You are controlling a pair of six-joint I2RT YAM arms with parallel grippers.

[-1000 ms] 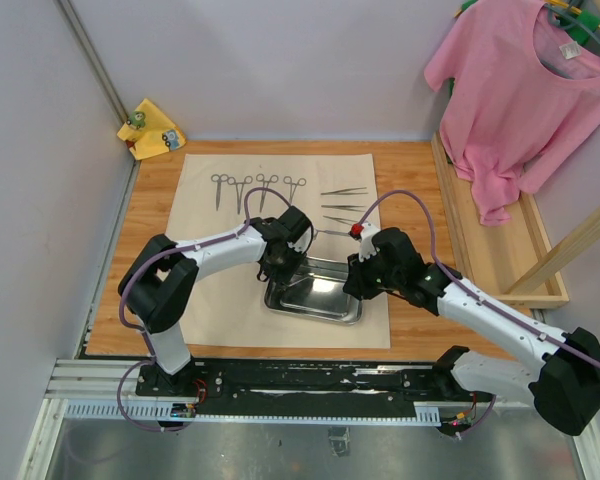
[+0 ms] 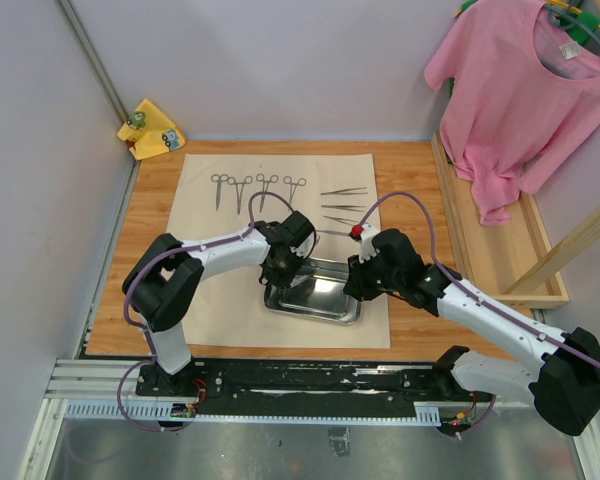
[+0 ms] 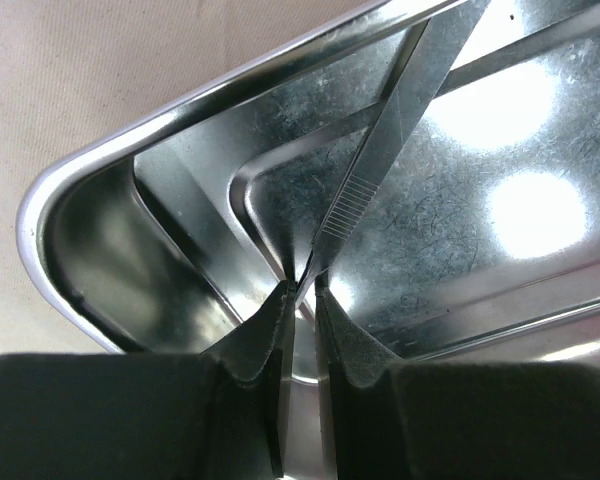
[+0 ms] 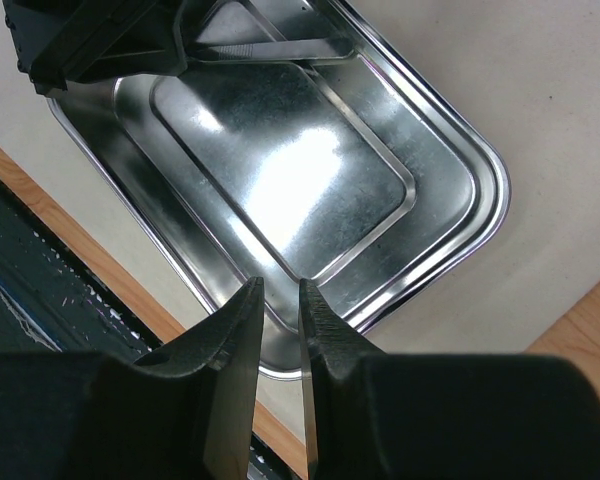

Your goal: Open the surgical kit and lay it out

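A steel tray [image 2: 325, 300] sits on the beige cloth [image 2: 220, 320]. In it lies a flat steel instrument with a ridged grip, like tweezers [image 3: 395, 120], its near end between the fingertips of my left gripper, which is low at the tray's corner; whether it is gripped is unclear. My right gripper hovers over the tray's right end, its fingertips slightly apart; what, if anything, they hold is not visible. Scissor-like instruments [image 2: 265, 185] lie in a row at the cloth's back, with several straight instruments [image 2: 342, 207] to the right.
A pink shirt [image 2: 510, 90] hangs at the back right above a wooden frame [image 2: 525, 294]. A yellow cloth [image 2: 150, 130] sits at the back left. The lower left of the cloth and the wood at the left are clear.
My left arm has shifted very slightly near the tray's left end. The right arm and the laid-out instruments have not visibly moved.
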